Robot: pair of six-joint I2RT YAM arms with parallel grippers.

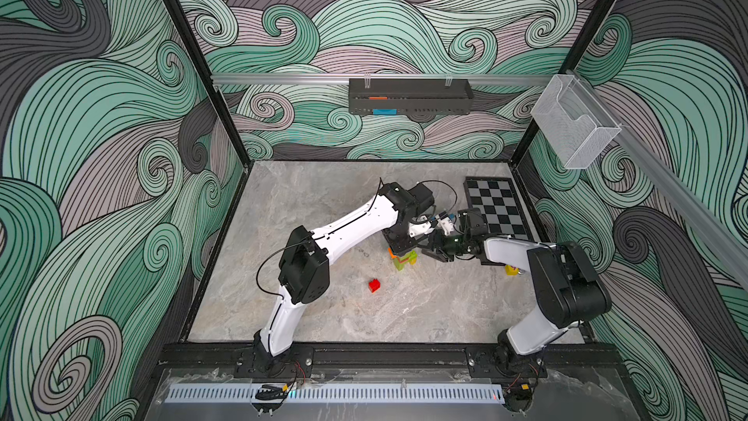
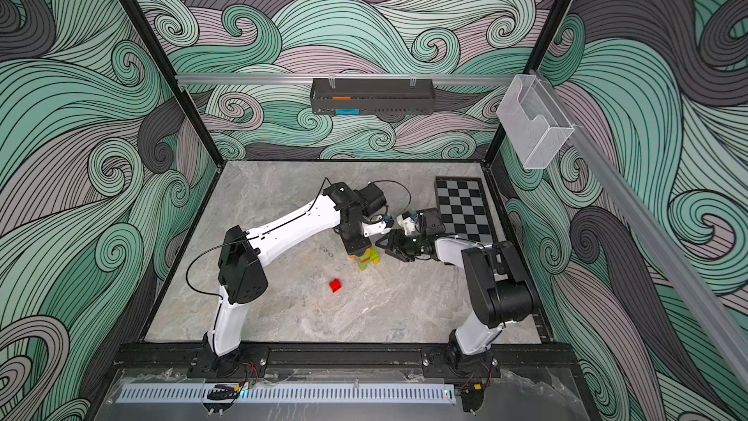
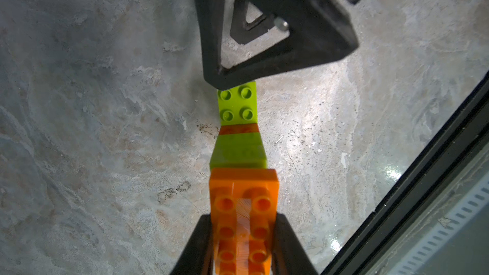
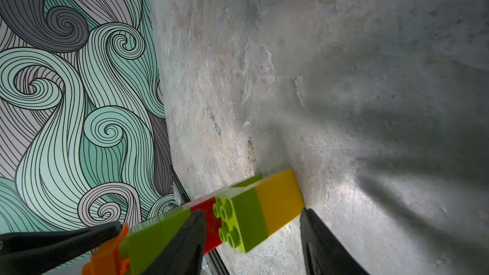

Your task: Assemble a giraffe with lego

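An orange brick [image 3: 243, 188] is gripped by my left gripper, which is shut on it above a lego stack of lime green [image 3: 238, 150], red [image 4: 203, 219] and yellow [image 4: 280, 198] bricks near the table's middle. In the right wrist view the lime and yellow part lies between the parted fingertips of my right gripper, which stands open around it from the right side. A loose red brick [image 1: 374, 285] lies on the table in front of the stack.
A checkerboard [image 1: 492, 202] lies at the back right, with something yellow [image 1: 511, 270] near it, partly behind the right arm. The table [image 1: 280, 195] is clear at the back left. A dark tray [image 1: 409, 95] hangs on the rail at the back.
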